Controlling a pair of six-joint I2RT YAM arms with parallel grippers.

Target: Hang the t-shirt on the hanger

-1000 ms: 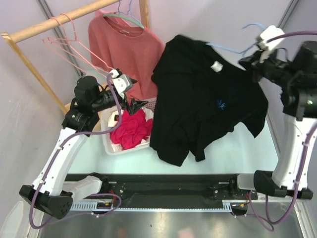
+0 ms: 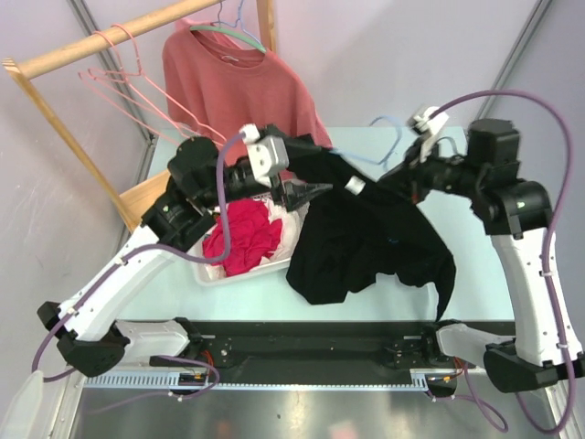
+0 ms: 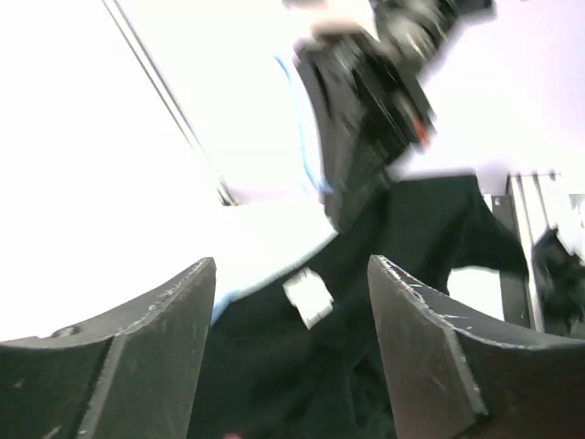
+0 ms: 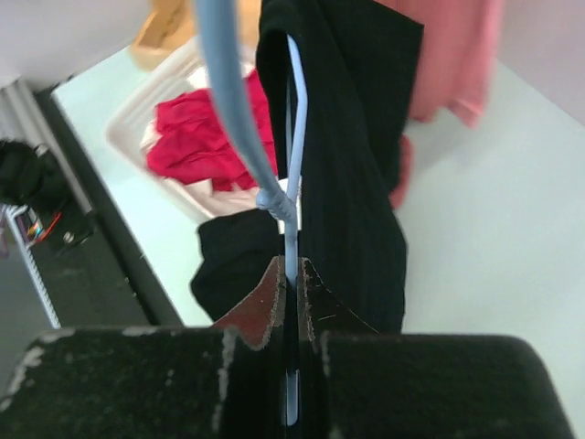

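Note:
A black T-shirt (image 2: 366, 247) hangs over a blue hanger (image 4: 292, 110), one end of which is inside the shirt in the right wrist view. My right gripper is shut on the hanger. My left gripper (image 2: 302, 194) is at the shirt's upper left, with its fingers apart; in the left wrist view the dark cloth lies beyond them, and I cannot tell whether any is between them.
A wooden rack (image 2: 87, 44) with pink hangers and a pink sweatshirt (image 2: 196, 78) stands at the upper left. A white basket (image 2: 228, 279) of red and white clothes sits below it. The pale table shows at the right.
My right gripper has come left and down with the hanger and shirt, which now sag lower. My left gripper has moved right, up to the shirt.

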